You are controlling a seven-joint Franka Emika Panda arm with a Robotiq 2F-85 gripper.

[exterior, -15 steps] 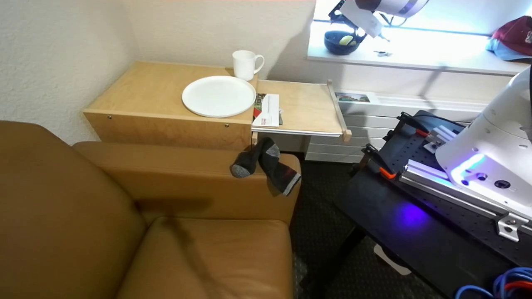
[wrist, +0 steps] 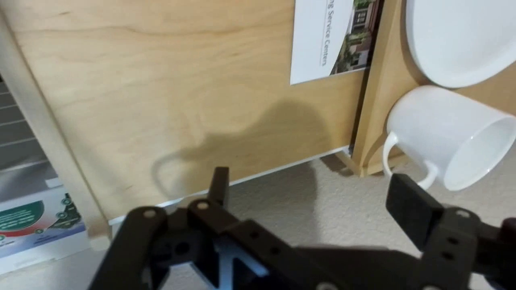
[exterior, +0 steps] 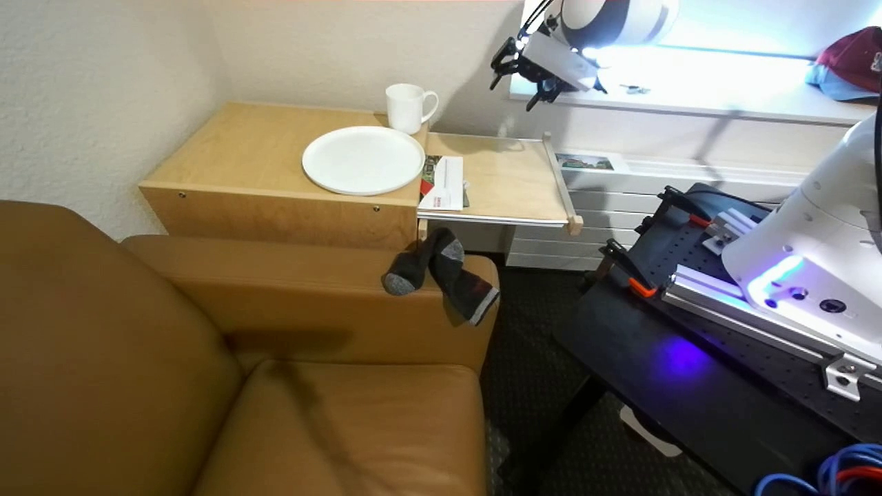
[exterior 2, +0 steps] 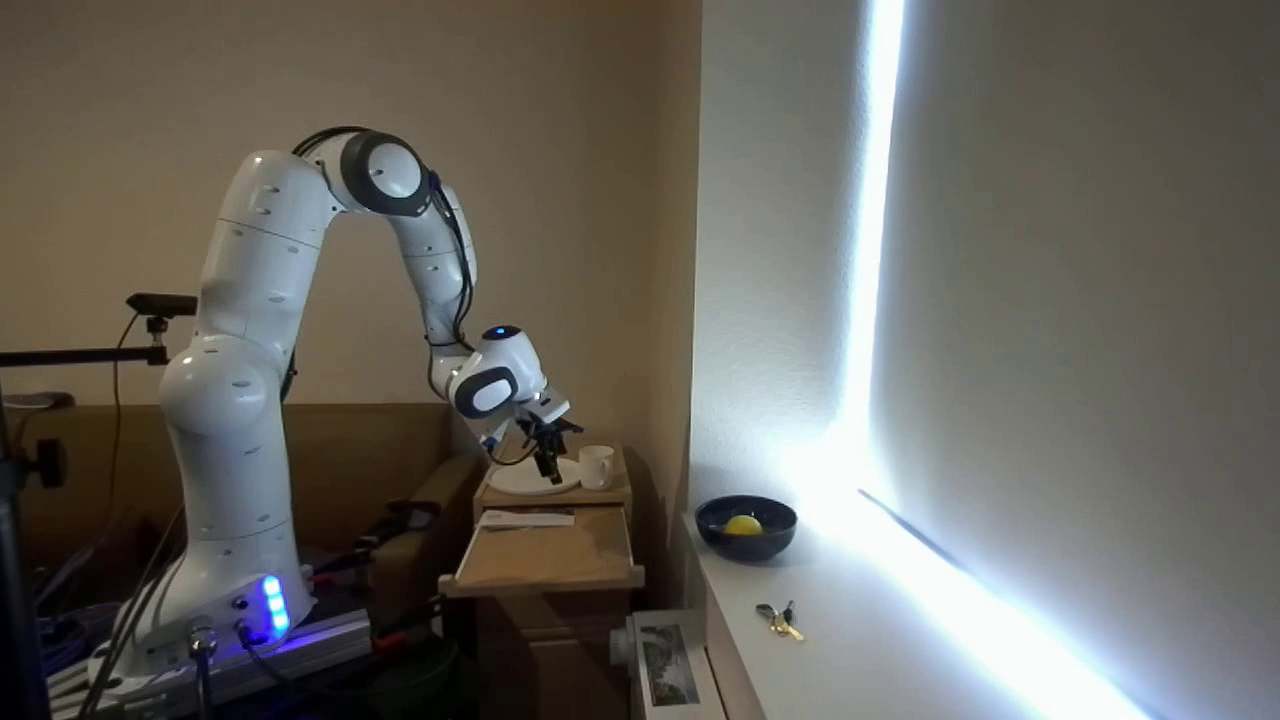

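With its two black fingers wide apart and nothing between them, my gripper hangs in the air above the side of a pulled-out wooden tray (wrist: 193, 96). A white mug (wrist: 450, 135) with its handle towards the tray stands on the wooden cabinet (exterior: 273, 140), beside a round white plate (exterior: 364, 161). In the wrist view the mug is to the right, beyond the right finger. A dark bowl (exterior 2: 746, 546) with a yellow thing (exterior 2: 743, 526) inside rests on the window sill; the arm hides it in exterior view 1.
Printed papers (exterior: 446, 182) lie on the tray near the cabinet. Dark socks (exterior: 450, 273) drape over the brown sofa arm (exterior: 289, 269). Keys (exterior 2: 781, 620) and a red cap (exterior: 853, 59) are on the sill (exterior 2: 840, 648). Most of the tray is bare.
My gripper has moved left and down in exterior view 1, from by the bowl towards the cabinet side. The bowl, visible earlier, is now covered there. Mug, plate and socks have stayed put.
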